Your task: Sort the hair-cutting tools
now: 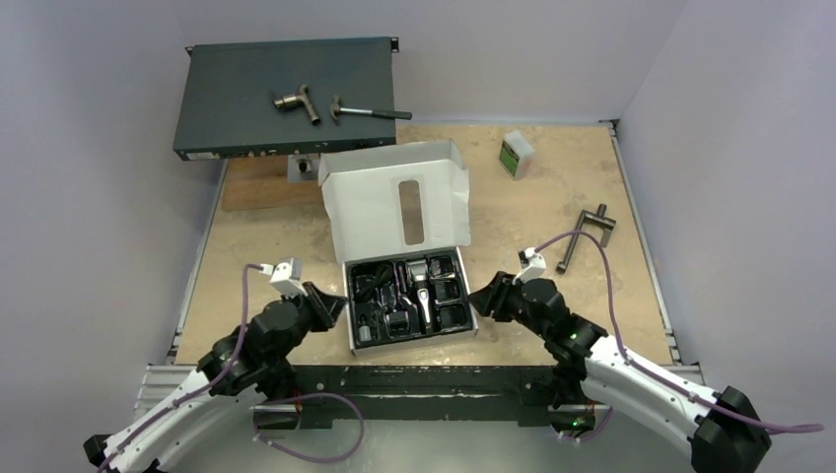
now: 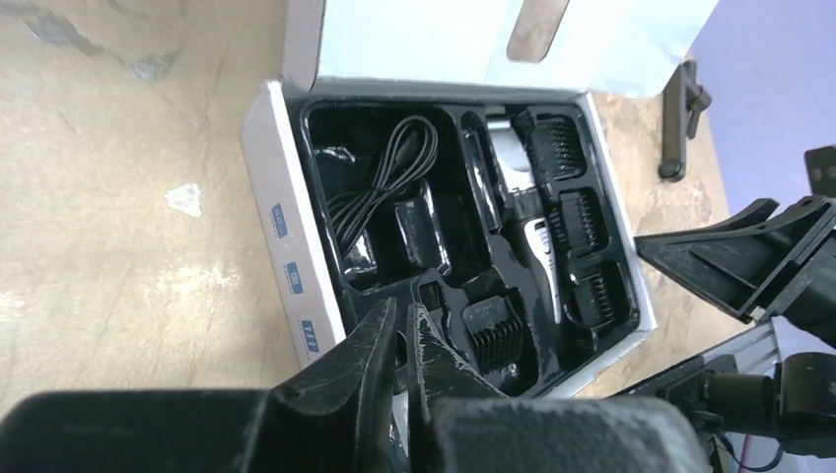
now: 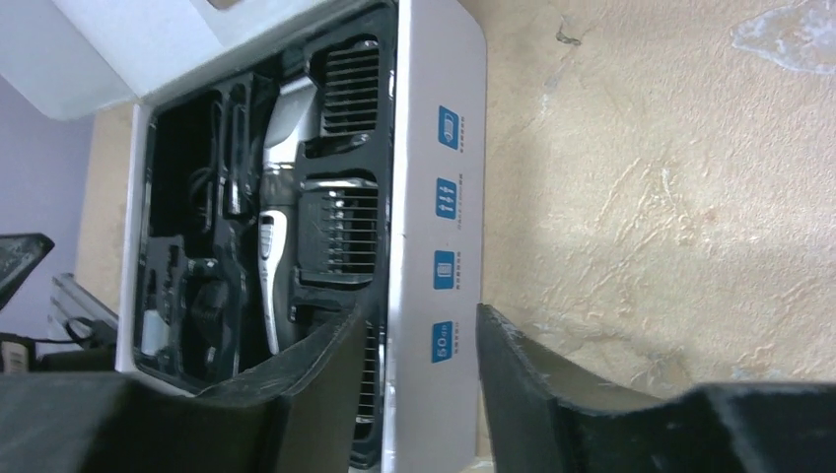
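The white box [image 1: 424, 342] of hair cutting tools stands at the table's front, its lid [image 1: 367, 202] thrown back. Its black tray holds a silver and black clipper [image 2: 540, 251], a coiled black cable [image 2: 426, 158] and several comb guards [image 3: 347, 236]. Beside the box's left wall is my left gripper; its fingers are a little apart with nothing seen between them. On the other side, my right gripper stands open, its fingertips near the right wall. Whether one finger touches the wall I cannot tell.
A dark flat case [image 1: 286, 79] at the back left carries a hammer [image 1: 370, 111] and a metal fitting [image 1: 299, 101]. A green and white small box [image 1: 517, 155] and a metal tool [image 1: 582, 236] lie to the right. Bare table [image 1: 266, 241] shows left of the box.
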